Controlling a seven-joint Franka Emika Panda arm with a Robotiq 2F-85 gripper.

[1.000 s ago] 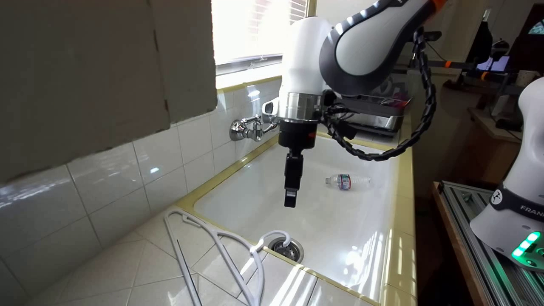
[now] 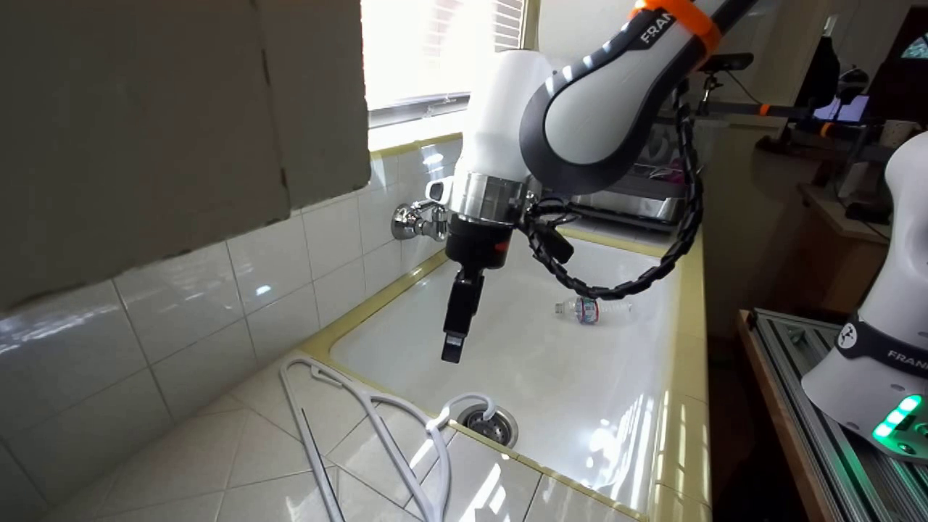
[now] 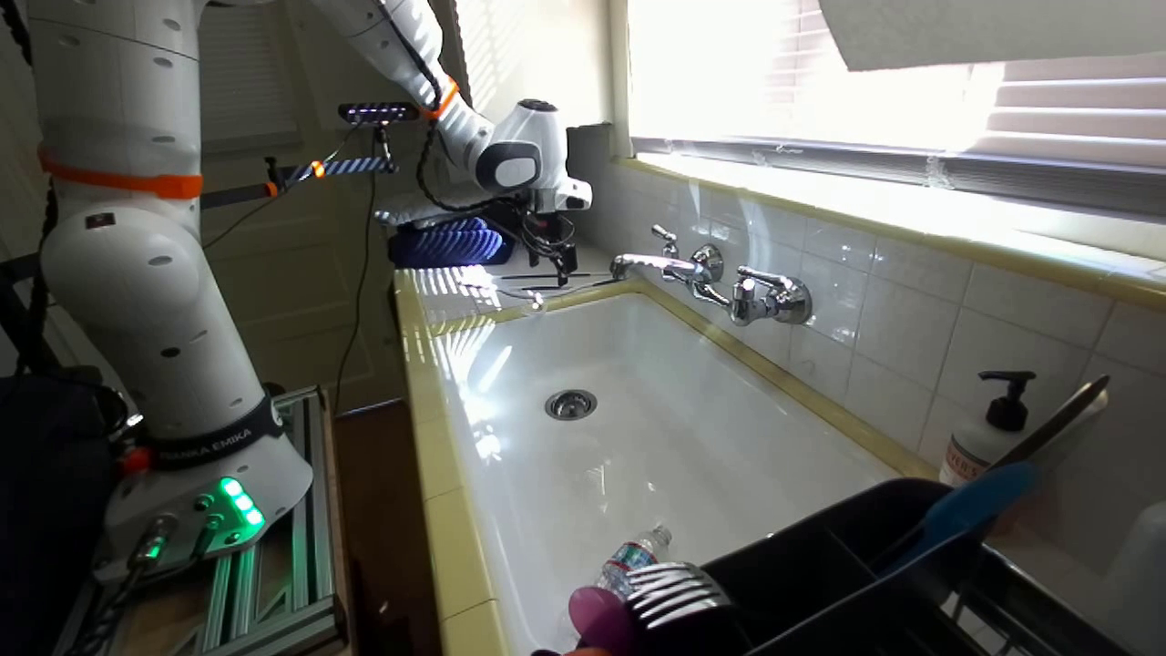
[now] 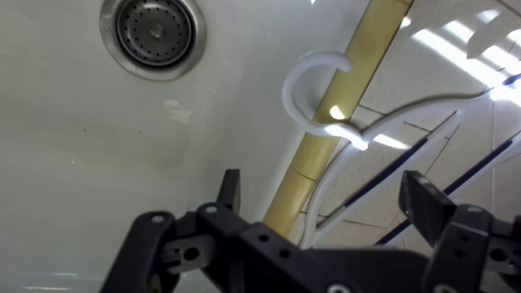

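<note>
My gripper stands open, with empty space between its two fingers. Below it in the wrist view, white hangers (image 4: 412,117) lie on the tiled counter. One hanger's hook (image 4: 289,90) reaches over the yellow rim (image 4: 315,154) toward the sink. From the first exterior view, the gripper (image 2: 452,358) hangs above the sink's counter-side end, pointing down and slightly tilted, apart from the hangers (image 2: 391,435). A clear plastic bottle (image 2: 589,310) lies on its side in the white sink (image 2: 531,348), well away from the gripper.
The drain (image 4: 155,36) is at this end of the sink. Wall faucet handles (image 2: 420,220) stick out beside the arm. A black rack (image 3: 842,558) with utensils and a soap bottle (image 3: 987,432) stand at the opposite end. Most of the basin is clear.
In the first exterior view, the arm and gripper have moved left and slightly down, and the gripper has tilted. The hangers and bottle have stayed put.
</note>
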